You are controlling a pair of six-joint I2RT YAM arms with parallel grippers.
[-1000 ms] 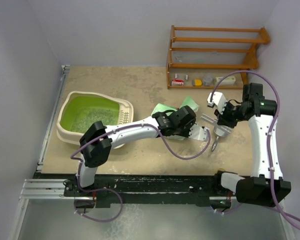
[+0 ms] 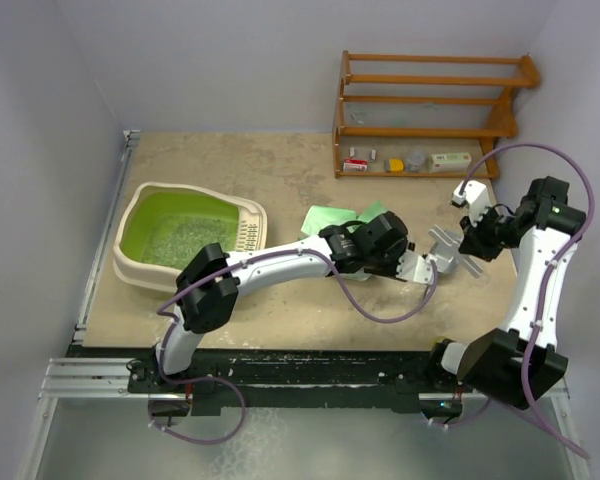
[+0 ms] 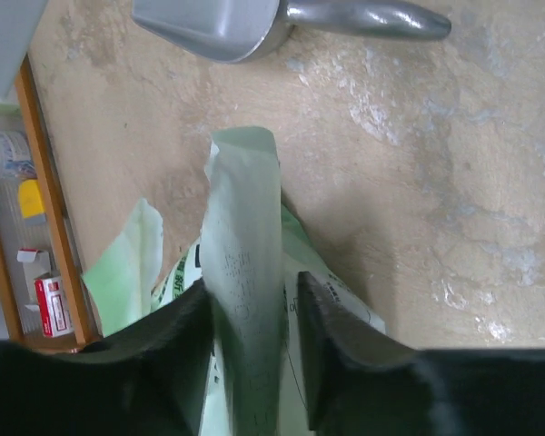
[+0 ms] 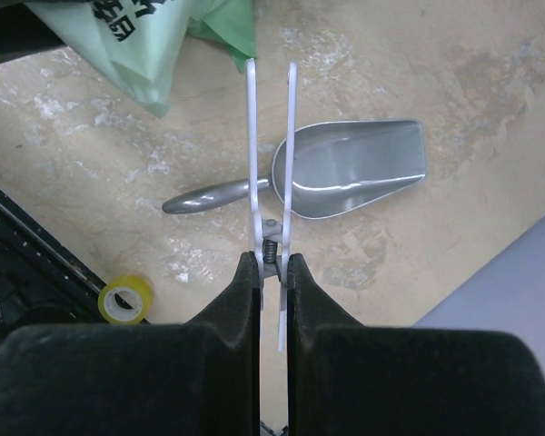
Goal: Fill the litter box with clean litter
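Observation:
The green litter bag [image 3: 241, 227] lies on the table, its narrow crumpled top between the fingers of my left gripper, which are part open and blurred. In the right wrist view the bag [image 4: 136, 45] is at upper left. My right gripper holds a long pale spring clip, its tips above the table. Below them lies a steel scoop [image 4: 345, 163] with its handle pointing left. The litter box [image 2: 137, 231], cream with a green inside and some granules at the bottom, sits at the table's left.
A wooden shelf [image 2: 430, 78] with small items stands at the back right. A yellow tape roll [image 4: 138, 292] lies near the front edge. Walls bound both sides; the bare table shows between box and front edge.
My right arm has moved rightward in the top view, away from the bag. The left arm has shifted slightly right. The litter box is unchanged.

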